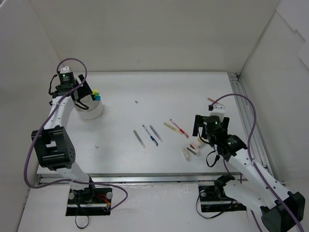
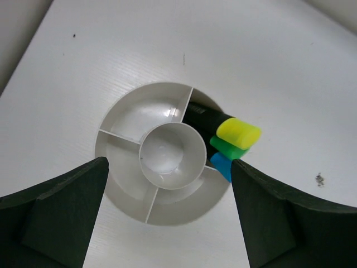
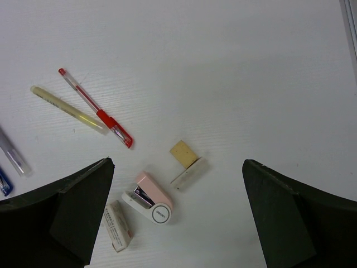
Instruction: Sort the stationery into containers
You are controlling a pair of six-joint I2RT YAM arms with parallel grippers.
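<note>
A white divided round organizer [image 2: 118, 166] holds highlighters in one right compartment: yellow [image 2: 238, 132], green [image 2: 226, 147] and blue [image 2: 222, 164]. Open above it is my left gripper. My right gripper hangs open over loose stationery: a red pen [image 3: 109, 121], a pale yellow pen [image 3: 56, 102], a grey pen [image 3: 14, 152], a blue pen [image 1: 152, 138], a white-pink stapler [image 3: 159, 211], a labelled white eraser-like block [image 3: 117, 225], a tan block [image 3: 183, 153] and a clear piece [image 3: 189, 173].
The white table [image 1: 120, 87] is mostly clear across its back and middle-left. An orange item [image 1: 215, 101] lies at the back right, partly behind the right arm's cable. Walls border the back and sides; a metal rail [image 1: 241, 92] runs along the right edge.
</note>
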